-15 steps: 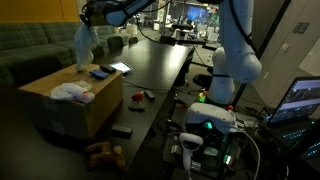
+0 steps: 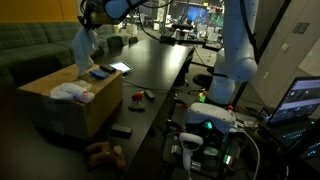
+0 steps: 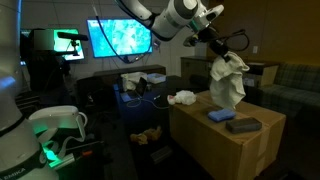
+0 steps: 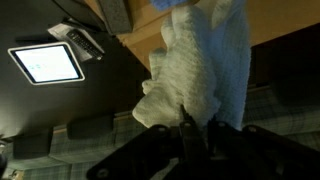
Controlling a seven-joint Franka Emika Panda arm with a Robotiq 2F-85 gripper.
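Observation:
A white cloth point(image 3: 228, 82) hangs from my gripper point(image 3: 216, 46), which is shut on its upper part. In exterior view 1 the cloth point(image 2: 84, 46) drapes down over the far part of the cardboard box point(image 2: 98, 108). Below me in the wrist view the cloth point(image 4: 185, 75) fills the middle, and the fingers pinching it are in plain view. A second white cloth point(image 2: 72, 91) lies crumpled on the box's near left part in exterior view 1. Whether the hanging cloth's lower end touches the box top I cannot tell.
On the box top lie a blue item point(image 3: 221, 115) and a dark grey block point(image 3: 243, 125). A tablet with a lit screen point(image 4: 47, 63) lies on the dark table. A brown soft toy rests on the dark table. A sofa point(image 2: 40, 45) stands behind the box.
The gripper and the hanging cloth have shifted slightly left in exterior view 1, and the cloth hangs a little differently. The crumpled cloth and box have stayed put.

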